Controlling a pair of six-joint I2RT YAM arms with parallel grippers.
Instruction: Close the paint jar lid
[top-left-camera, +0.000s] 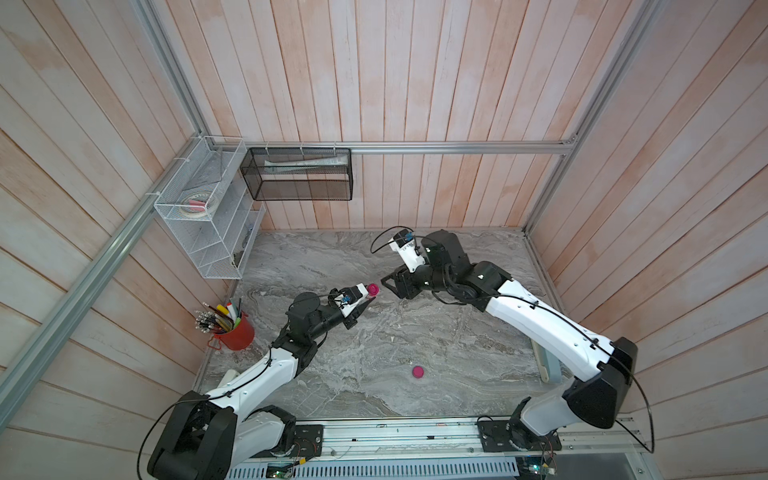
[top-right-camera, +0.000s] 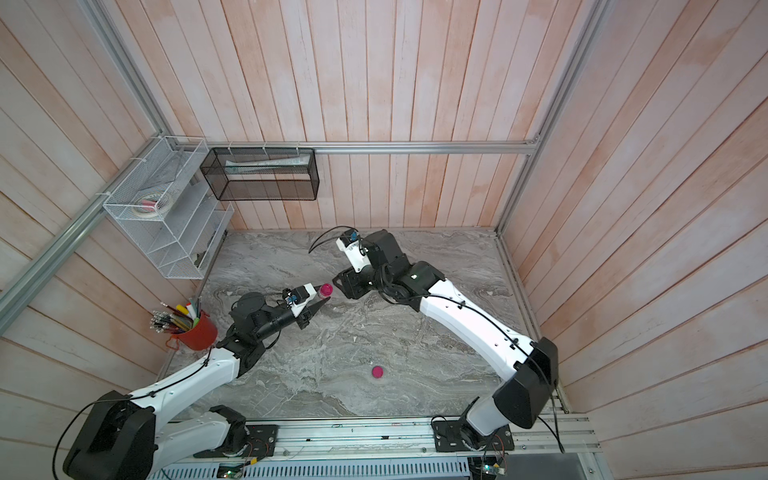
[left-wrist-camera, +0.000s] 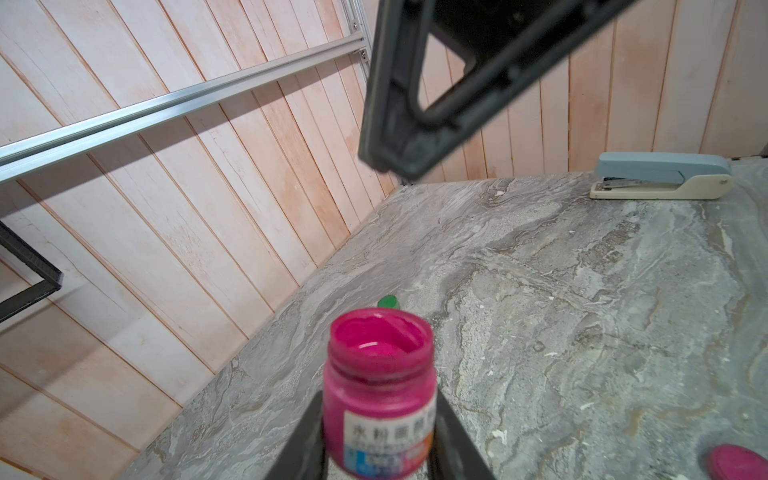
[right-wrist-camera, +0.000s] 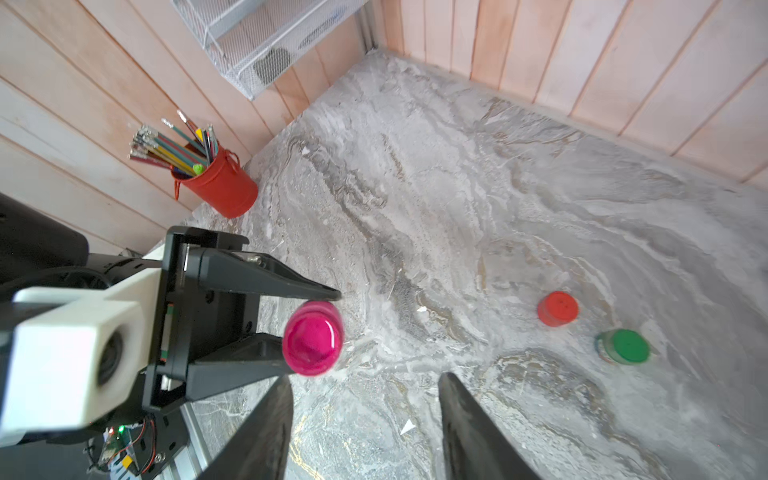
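An uncapped magenta paint jar (left-wrist-camera: 380, 392) is gripped between the fingertips of my left gripper, held above the table with its open mouth facing up. Its round pink lid (top-left-camera: 417, 372) lies apart on the marble table toward the front, and part of the lid (left-wrist-camera: 734, 464) shows in the left wrist view's lower right corner. My right gripper is open over the table, its fingers spread and empty, to the right of the jar. In the top views the two grippers face each other with a small gap.
A red-capped jar (right-wrist-camera: 557, 308) and a green-capped jar (right-wrist-camera: 624, 346) stand beneath the right arm. A red pencil bucket (top-left-camera: 236, 332) sits at the left edge, a stapler (left-wrist-camera: 664, 176) at the right. Table around the lid is clear.
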